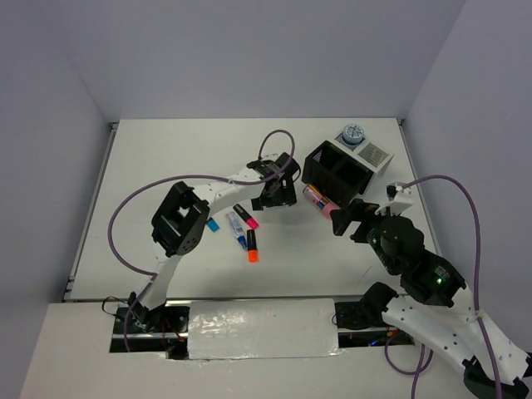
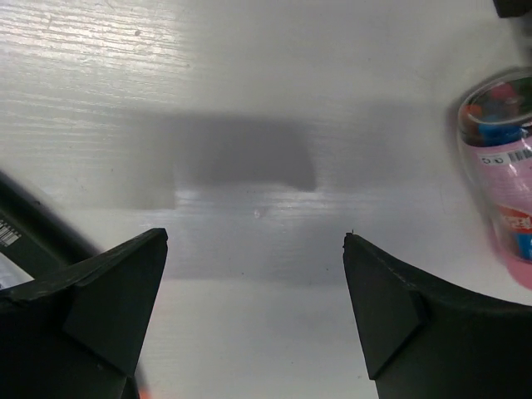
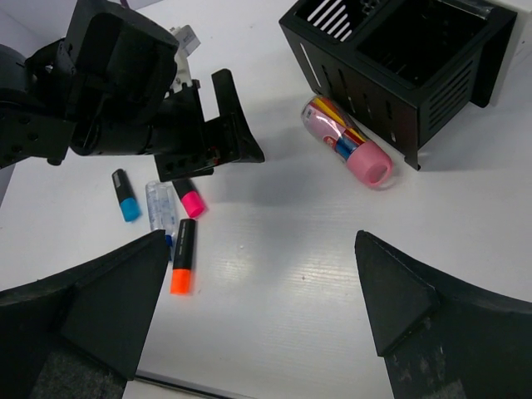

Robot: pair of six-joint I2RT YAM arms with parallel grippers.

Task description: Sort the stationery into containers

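The pink-capped clear tube [image 1: 320, 202] with coloured pieces inside lies against the front of the black organizer [image 1: 339, 172]. My left gripper [image 1: 275, 204] is open, to the left of the tube and apart from it; the left wrist view shows only bare table between its fingers. Off to the right in that view is the tube [image 2: 504, 162]. Black markers lie nearby with blue [image 3: 124, 194], pink [image 3: 189, 199] and orange [image 3: 183, 256] ends, beside a clear blue-ended tube [image 3: 160, 209]. Open and empty, my right gripper [image 1: 345, 228] hovers right of the table's middle.
Behind the black organizer stands a white container [image 1: 371, 154] with a round blue-and-white item [image 1: 353, 134] on it. The left and front parts of the table [image 1: 141, 224] are clear.
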